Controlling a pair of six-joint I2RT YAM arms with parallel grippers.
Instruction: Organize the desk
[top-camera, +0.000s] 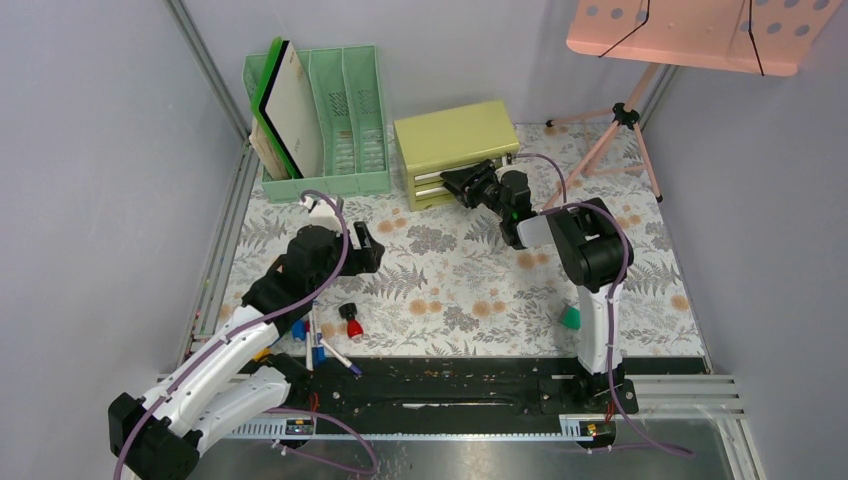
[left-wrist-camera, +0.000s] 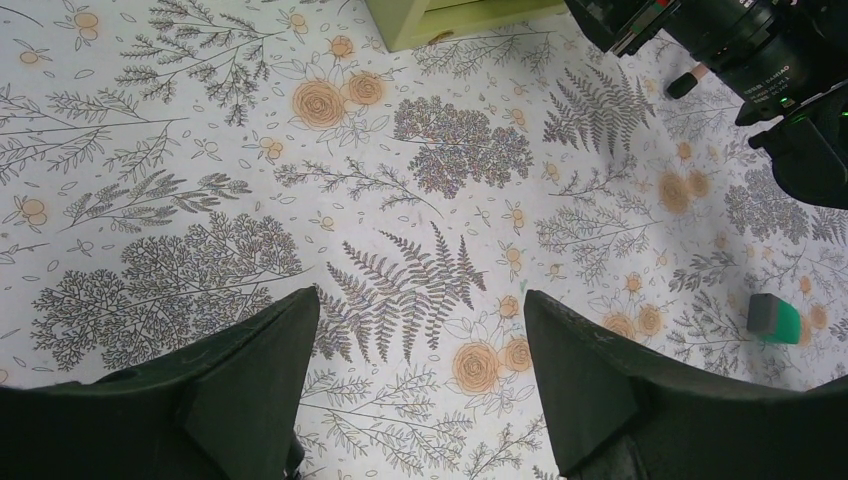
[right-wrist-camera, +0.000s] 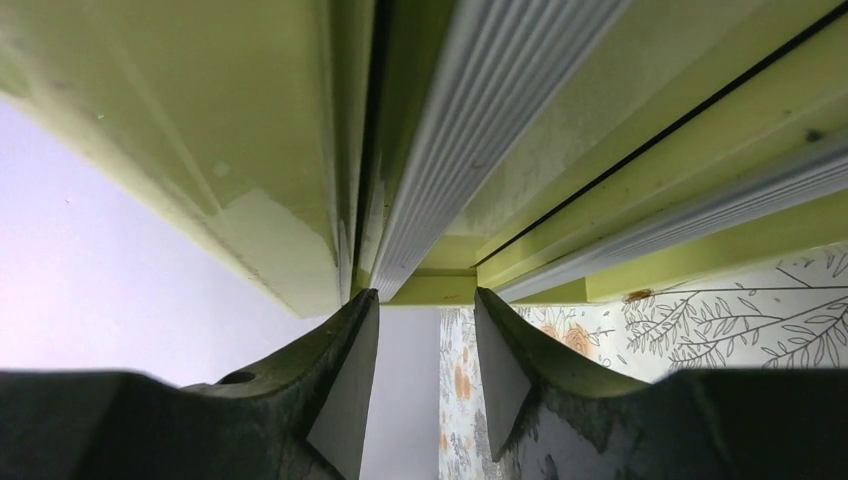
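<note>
A yellow-green cabinet (top-camera: 455, 133) with two drawers stands at the back of the desk. My right gripper (top-camera: 449, 187) is at its drawer front, fingers apart. In the right wrist view the upper silver handle (right-wrist-camera: 480, 130) reaches one fingertip, and the lower silver handle (right-wrist-camera: 690, 220) runs toward the other; whether they touch cannot be told. Over the left of the desk hangs my left gripper, fingers apart, only patterned desktop between them. Pens (top-camera: 340, 354), a red-and-black item (top-camera: 352, 322) and a green block (top-camera: 570, 317) lie near the front edge.
A green rack (top-camera: 360, 184) at back left holds a green-edged board (top-camera: 296, 115) in its left slots; its other slots look empty. A pink tripod stand (top-camera: 598, 150) occupies the back right. The desk's middle (top-camera: 450, 280) is bare.
</note>
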